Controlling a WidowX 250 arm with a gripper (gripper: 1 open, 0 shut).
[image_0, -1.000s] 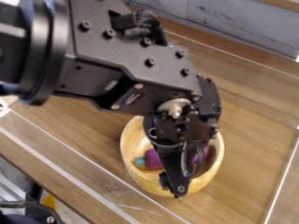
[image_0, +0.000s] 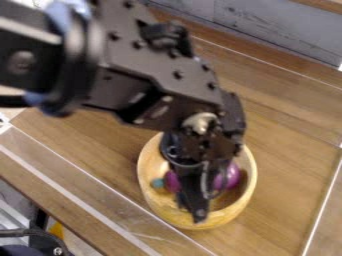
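A round wooden bowl (image_0: 168, 205) sits on the wooden surface at lower centre. Inside it lies a purple object with a teal tip (image_0: 159, 184), partly hidden behind my gripper (image_0: 206, 194). The black fingers reach down into the bowl over the purple object, which shows on both sides of them. Whether they are closed on it is hard to make out.
Bare wooden surface (image_0: 281, 160) lies right of the bowl and to its left. A pale wall runs along the back. A metal frame with dark cables is at the lower left.
The arm has shifted slightly, with the fingers now at a somewhat different angle inside the bowl. The bowl has stayed in place.
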